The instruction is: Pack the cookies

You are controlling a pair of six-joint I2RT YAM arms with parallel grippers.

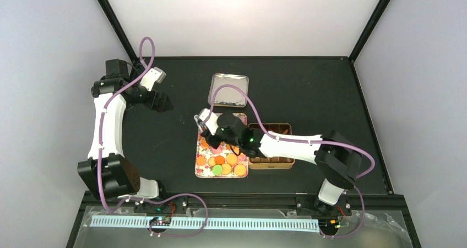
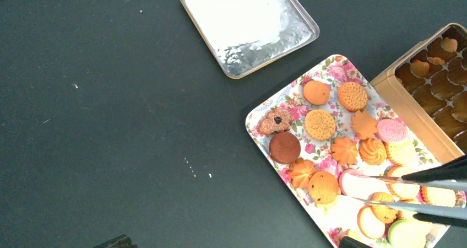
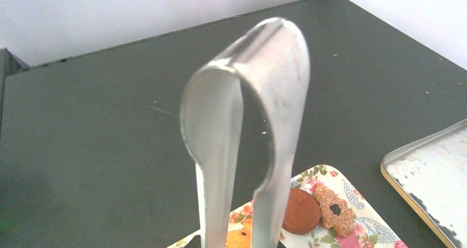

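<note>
Round, flower-shaped and ring cookies lie on a floral tray. Against its right side stands a tan box with brown compartments, a few holding cookies. Over the tray, my right gripper is shut on metal tongs, whose bent loop fills the middle of the right wrist view. The tongs' two tips stand a little apart above a pink cookie in the left wrist view; whether they touch it, I cannot tell. My left gripper hangs open and empty, left of the tray.
Behind the tray lies a silver rectangular lid or tray, with nothing on it. The black table is bare on the left and at the back right. My right arm crosses above the tan box and hides part of it.
</note>
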